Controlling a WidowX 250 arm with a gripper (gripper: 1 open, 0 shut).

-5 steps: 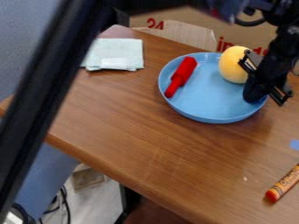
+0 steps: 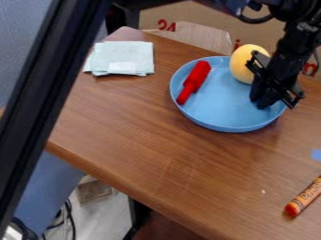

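A light blue plate [image 2: 226,110] sits on the wooden table at the upper right, holding a red elongated object [image 2: 193,82] on its left side and a yellow round object [image 2: 245,59] toward the back. My black gripper [image 2: 276,89] is low over the plate's right side, beside the yellow object and partly in front of it. Its fingertips are dark and hard to make out, so whether it holds anything cannot be told.
A folded pale cloth [image 2: 119,58] lies at the back left of the table [image 2: 150,150]. An orange tube [image 2: 303,196] lies at the front right. The middle and front are otherwise clear. A dark part of my own arm crosses the left.
The yellow object has moved slightly toward the back and slightly left since a second ago. The gripper has shifted slightly.
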